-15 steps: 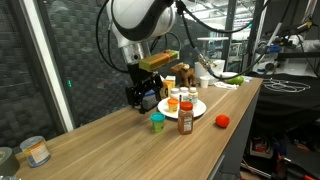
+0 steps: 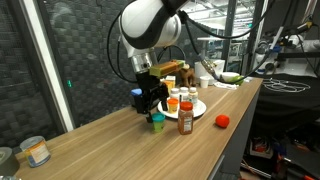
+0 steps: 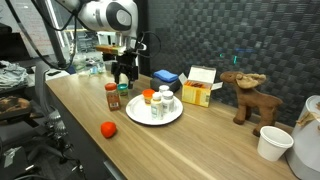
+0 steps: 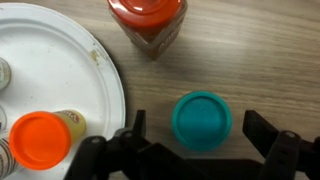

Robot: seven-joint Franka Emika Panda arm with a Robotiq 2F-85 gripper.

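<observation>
A small jar with a teal-green lid (image 4: 202,121) stands on the wooden table, between the two open fingers of my gripper as the wrist view looks down on it. In exterior view 1 the gripper (image 2: 153,112) is just above this green jar (image 2: 158,123), and the fingers are spread apart. Close by, a taller red-lidded jar (image 2: 186,119) stands upright. The white plate (image 4: 105,105) lies on the other side, carrying an orange-lidded jar (image 4: 40,140) and several white-lidded jars.
A red tomato-like ball (image 3: 108,129) lies near the table's front edge. Behind the plate are a blue cloth-like item (image 3: 165,76) and a yellow box (image 3: 198,86). A brown toy moose (image 3: 252,97) and white cup (image 3: 273,143) stand farther along. Bare table (image 2: 100,150) lies in front.
The arm has moved right and downward, bringing my gripper from behind the green-lidded jar to right over it. The jars, plate and red ball have stayed in place.
</observation>
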